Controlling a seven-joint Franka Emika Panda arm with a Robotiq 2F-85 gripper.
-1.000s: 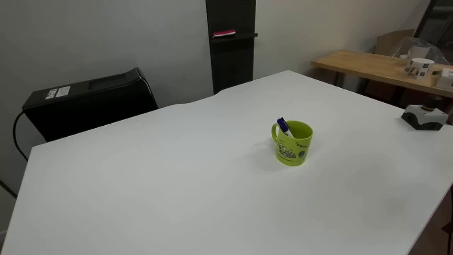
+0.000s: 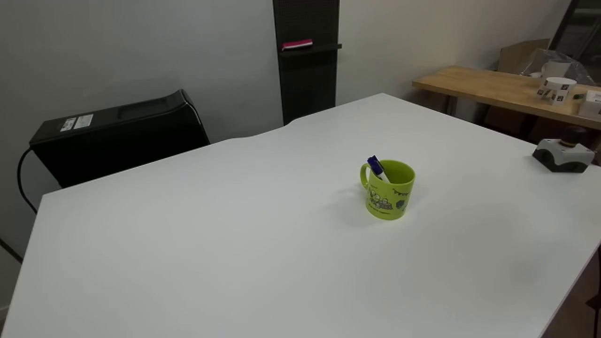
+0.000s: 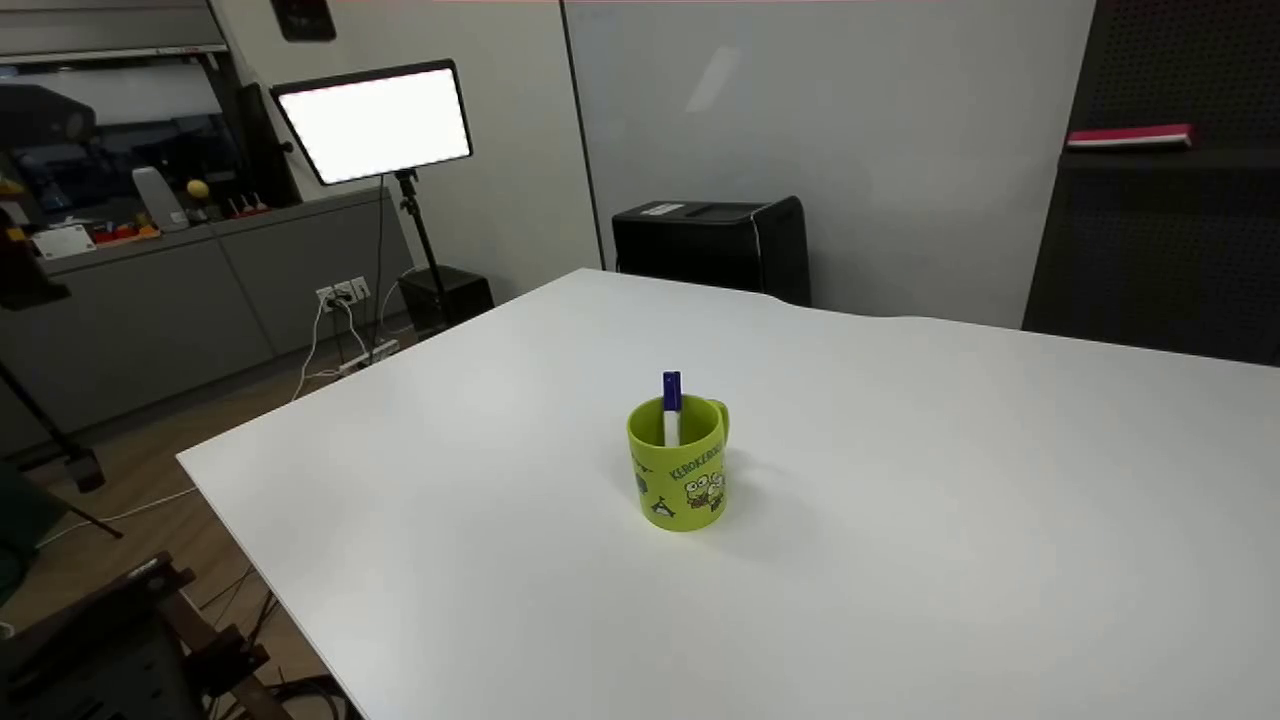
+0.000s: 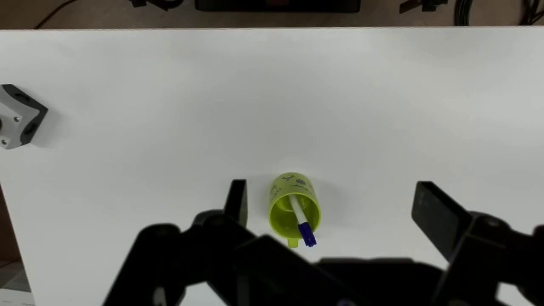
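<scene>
A lime-green mug with printed cartoon figures stands upright on the white table. Inside it leans a white marker, its dark blue cap rising above the rim. Seen from above in the wrist view, the mug and the marker's blue cap lie between and beyond the fingers of my gripper. The black fingers are wide apart, with nothing gripped. My gripper hangs well above the table and appears in neither exterior view.
A grey and black button box sits near the table's edge. Around the mug, the white table is bare. Off the table stand a black appliance and a bright panel lamp.
</scene>
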